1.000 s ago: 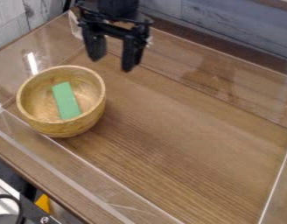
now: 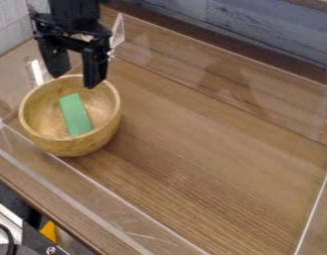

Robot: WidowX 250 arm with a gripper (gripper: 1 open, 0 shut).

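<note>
My black gripper (image 2: pixel 72 62) hangs at the upper left, over the back rim of a round tan bowl (image 2: pixel 97 134), its fingers apart with nothing seen between them. A green block (image 2: pixel 75 115) lies inside the bowl, near its middle, below the gripper.
The wooden table (image 2: pixel 219 139) is clear across the middle and right. Clear plastic panels cross its left side and upper left. Past the lower left edge are dark cables and a small yellow object (image 2: pixel 49 230).
My gripper has moved left from above the table's middle to over the back of the bowl. The bowl and green block have stayed in place.
</note>
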